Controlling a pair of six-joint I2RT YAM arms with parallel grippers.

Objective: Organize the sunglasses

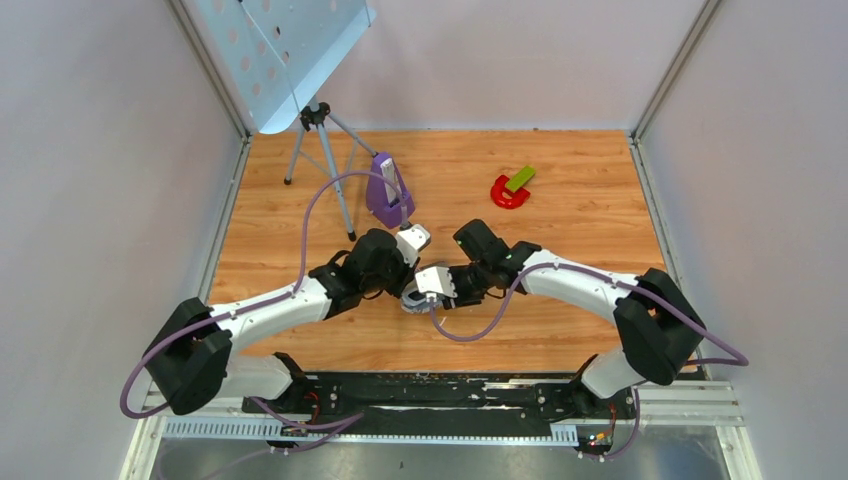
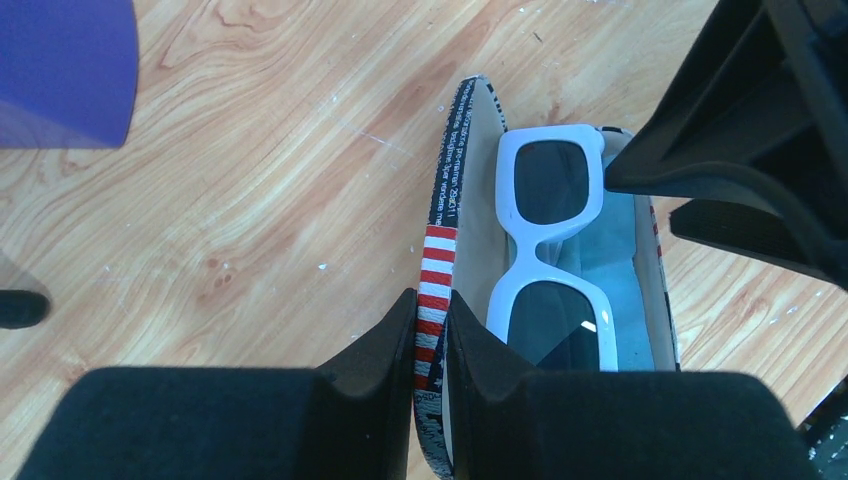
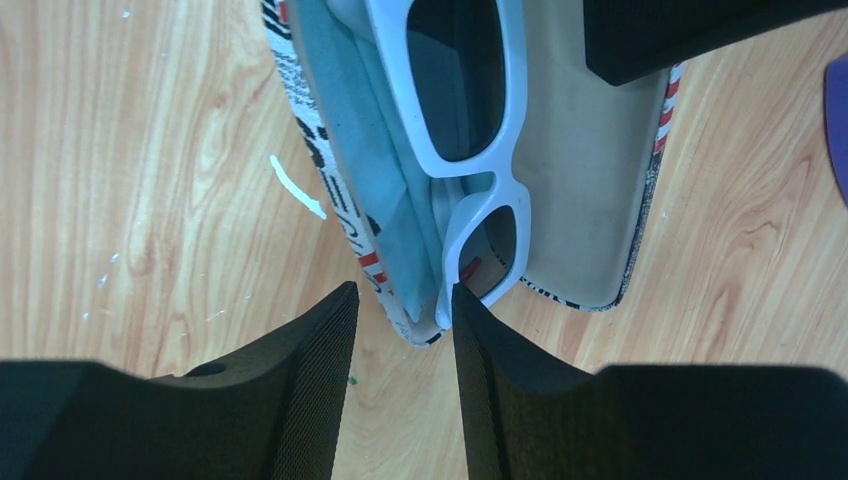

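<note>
White-framed sunglasses (image 2: 540, 250) lie inside an open glasses case (image 1: 414, 300) with light blue cloth lining and striped, printed rims, at the table's middle. My left gripper is shut on the case's raised wall, beside the sunglasses. My right gripper hangs over the other side of the case, its fingers apart with a gap between them, near the lower lens frame of the sunglasses (image 3: 470, 120). In the top view both wrists crowd over the case and hide much of it.
A purple object (image 1: 385, 205) stands behind the left gripper beside a tripod (image 1: 333, 160). A red piece (image 1: 505, 198) with a green block (image 1: 520, 178) lies at the back right. The table (image 1: 570, 340) is clear around these.
</note>
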